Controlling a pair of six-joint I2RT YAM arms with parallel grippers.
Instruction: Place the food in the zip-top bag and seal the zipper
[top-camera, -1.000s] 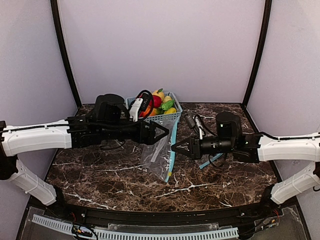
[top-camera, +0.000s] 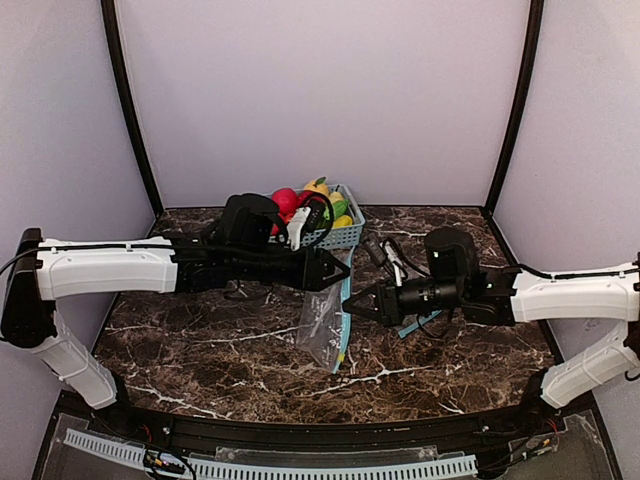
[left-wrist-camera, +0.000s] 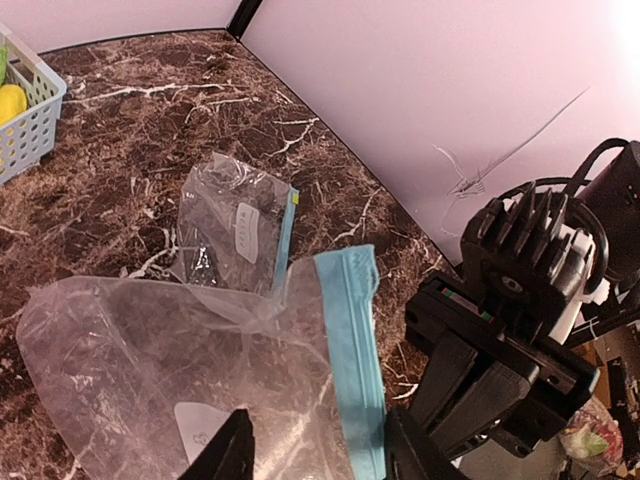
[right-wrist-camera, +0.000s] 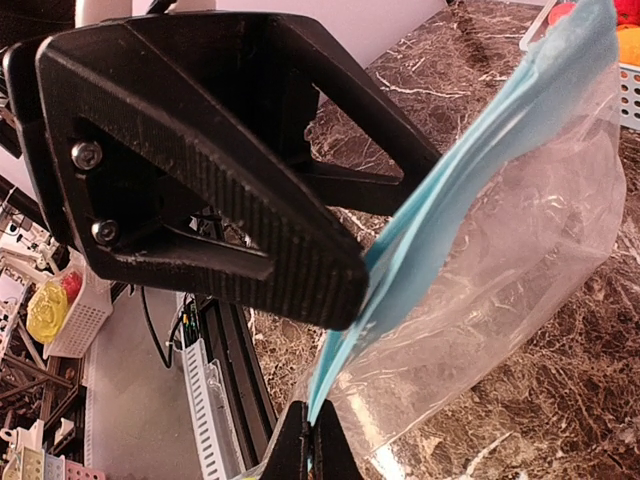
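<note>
A clear zip bag (top-camera: 322, 325) with a light blue zipper strip (left-wrist-camera: 345, 340) hangs between the arms. My right gripper is shut on the zipper strip. My left gripper is at the bag's upper part, its fingers part open on either side of the plastic near the zipper. A basket of toy food (top-camera: 339, 234), with red, yellow and green pieces, stands behind at the back of the table.
A second flat bag (left-wrist-camera: 225, 215) lies on the dark marble table (top-camera: 180, 360) behind my right gripper. The front and left of the table are clear. Walls stand at back and sides.
My left gripper has moved right, toward the right gripper and the zipper. The bag has shifted slightly and hangs narrower; the right arm is nearly still.
</note>
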